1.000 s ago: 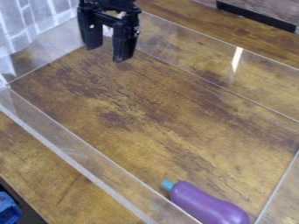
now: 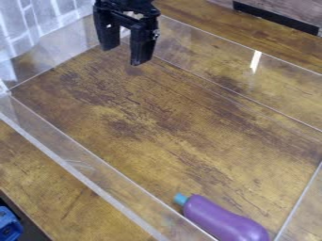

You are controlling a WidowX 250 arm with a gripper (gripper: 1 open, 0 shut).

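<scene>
The black gripper [image 2: 126, 47] hangs at the top, toward the back left of a clear-walled enclosure on a wooden surface. Two dark fingers point down with a gap between them, and I see nothing held there. A purple toy eggplant [image 2: 224, 220] with a pale blue tip lies at the bottom right, far from the gripper.
Transparent walls [image 2: 94, 169] bound the wooden floor [image 2: 151, 122], whose middle is clear. A blue object [image 2: 7, 224] is partly visible outside at the lower left. A dark grey object [image 2: 283, 11] is at the top right corner.
The gripper has shifted slightly over the last second, now sitting a little farther right in the view. The eggplant has not moved.
</scene>
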